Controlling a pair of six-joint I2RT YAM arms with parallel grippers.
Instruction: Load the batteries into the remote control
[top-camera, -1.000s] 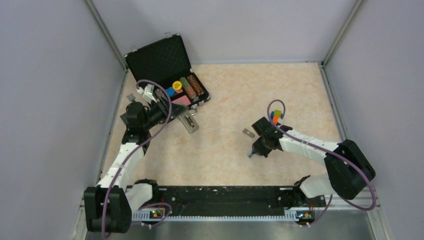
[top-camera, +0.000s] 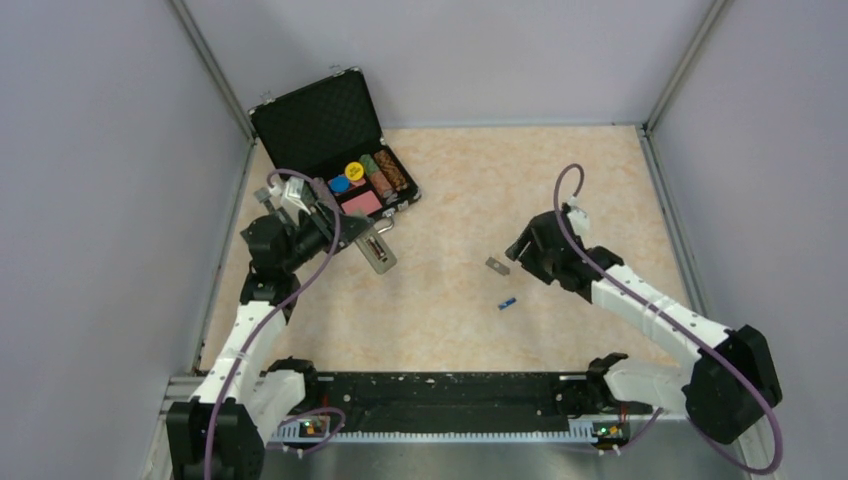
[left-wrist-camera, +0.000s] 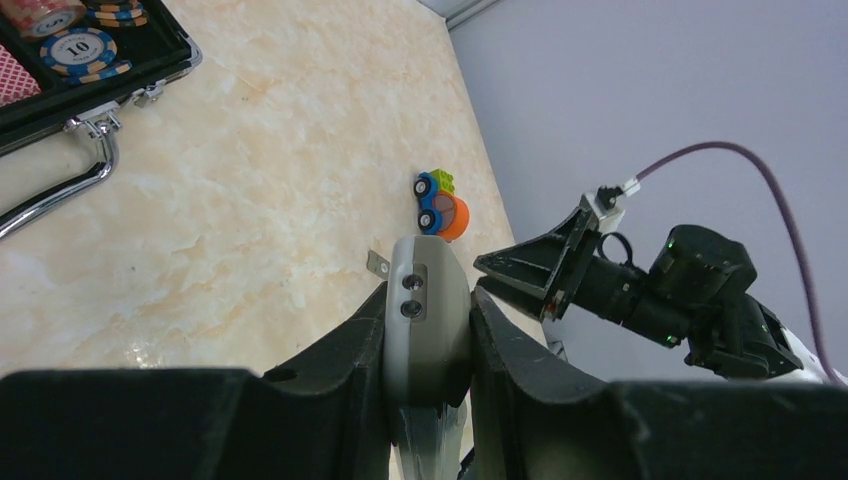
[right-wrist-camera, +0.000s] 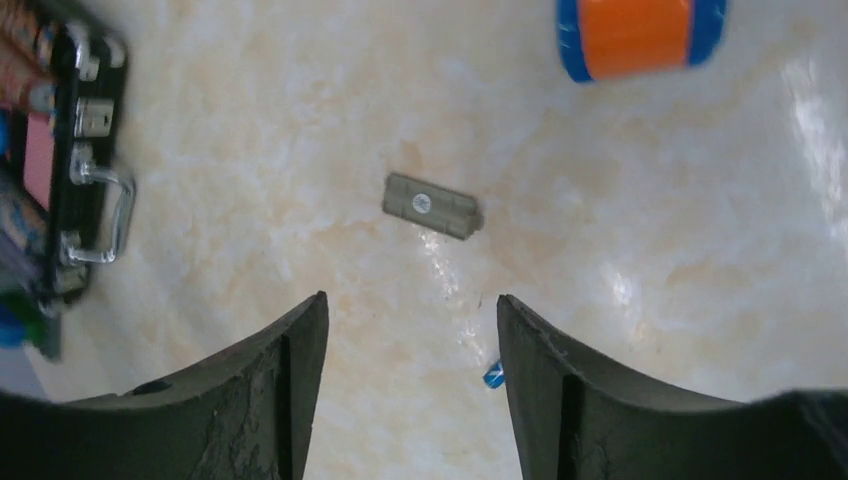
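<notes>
My left gripper (top-camera: 358, 228) is shut on the grey remote control (top-camera: 385, 258), held at the left with its battery compartment facing up in the top view; in the left wrist view its pale end (left-wrist-camera: 428, 300) stands up between the fingers. My right gripper (top-camera: 522, 250) hangs open above the table, nothing between its fingers. Below it lie a small grey flat piece, likely the battery cover (top-camera: 497, 265) (right-wrist-camera: 430, 205), and a small blue battery (top-camera: 507, 303) (right-wrist-camera: 493, 376), partly behind a finger in the right wrist view.
An open case (top-camera: 315, 120) of chips and cards stands at the back left. A small blue, orange and green toy (left-wrist-camera: 440, 205) is near the right arm. The middle and back right of the table (top-camera: 470, 190) are clear.
My right gripper has risen and moved back from over the blue battery, which now shows on the table. The left arm and remote have hardly moved.
</notes>
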